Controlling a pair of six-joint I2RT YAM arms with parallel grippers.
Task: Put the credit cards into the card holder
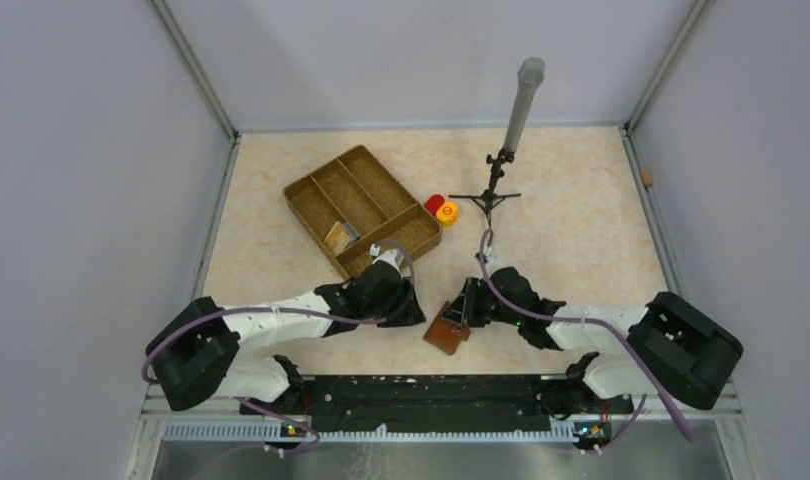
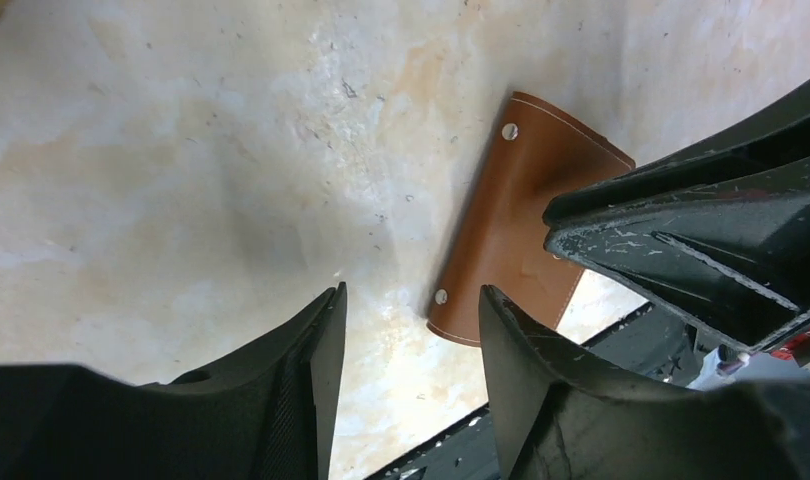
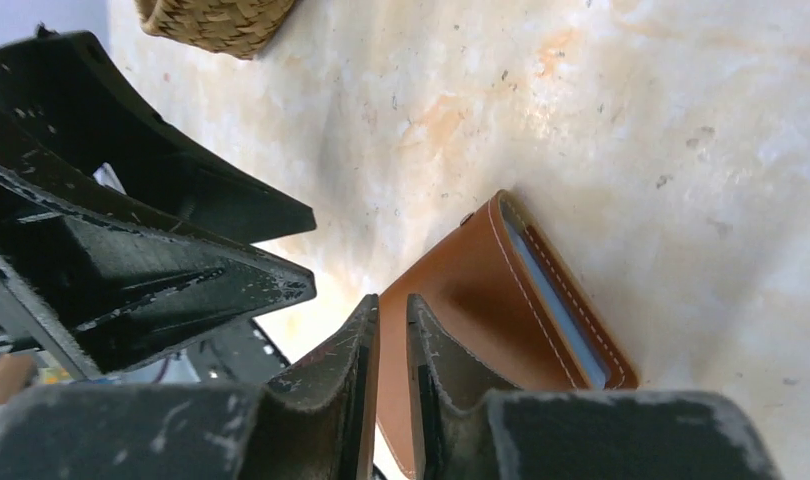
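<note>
The brown leather card holder (image 1: pixel 442 336) lies on the table near the front edge. In the right wrist view, its long side (image 3: pixel 556 290) shows a slit with a pale blue-grey layer inside; whether that is a card or lining, I cannot tell. My left gripper is open and empty, to the left of the holder. Above the holder, my right gripper stands open by a narrow gap, with only brown leather visible behind it. Cards (image 1: pixel 339 237), yellowish and grey, sit in a compartment of the woven tray (image 1: pixel 359 150).
Red (image 1: pixel 435 204) and yellow (image 1: pixel 447 212) round objects sit beside the tray's right corner. A microphone on a tripod stand (image 1: pixel 496 178) rises at the back. Table space to the right is clear.
</note>
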